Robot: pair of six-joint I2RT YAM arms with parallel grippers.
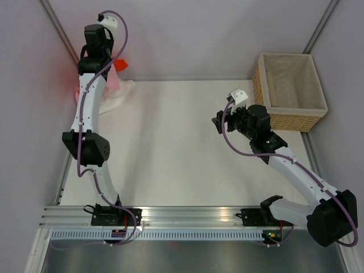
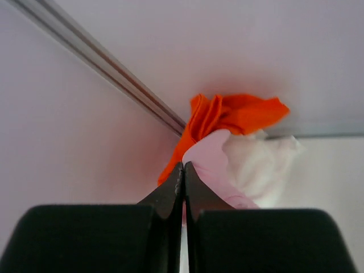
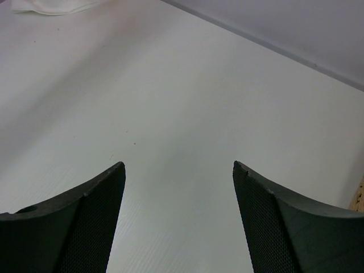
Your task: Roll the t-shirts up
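In the left wrist view, my left gripper is shut with its tips against the raised edge of a pink t-shirt (image 2: 213,162), which drapes from them. An orange t-shirt (image 2: 244,112) is bunched behind it, and a whitish cloth (image 2: 264,170) lies under both in the far left corner. From above, the left arm covers much of this pile, leaving some of the pink shirt (image 1: 112,81) and an orange end (image 1: 120,64) showing. My right gripper is open, its fingers wide apart over bare table, nothing between them.
A wicker basket (image 1: 293,122) with a light lining stands at the back right, close beside the right arm and seemingly empty. The middle of the white table (image 1: 176,148) is clear. Walls border the pile on the left and back.
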